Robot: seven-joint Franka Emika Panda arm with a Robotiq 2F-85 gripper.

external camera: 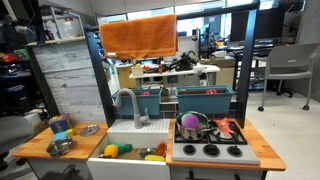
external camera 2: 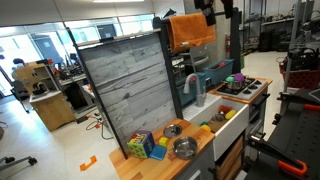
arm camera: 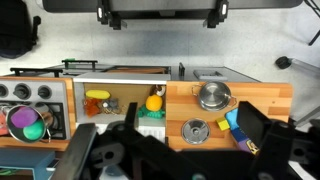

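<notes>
In the wrist view my gripper is open over the toy kitchen, its dark fingers set wide apart. Nothing shows between them. Below lie a counter (arm camera: 275, 95) with a silver pot (arm camera: 213, 95), a round metal dish (arm camera: 195, 131) and a small yellow block (arm camera: 224, 125). The sink (external camera: 112, 171) holds several toy foods, including a yellow-orange one (arm camera: 154, 103). On the stove (external camera: 215, 152), a metal pot holds a purple item (external camera: 190, 121) and a green one (external camera 2: 231, 79); a reddish-orange item (external camera: 224, 127) lies beside the pot.
An orange towel (external camera: 139, 37) hangs from the upper frame. A grey faucet (external camera: 130, 104) rises behind the sink. A colourful box (external camera 2: 140, 143) stands on the counter near the wood-look panel (external camera 2: 137, 89). Teal bins (external camera: 205, 101) sit behind the stove.
</notes>
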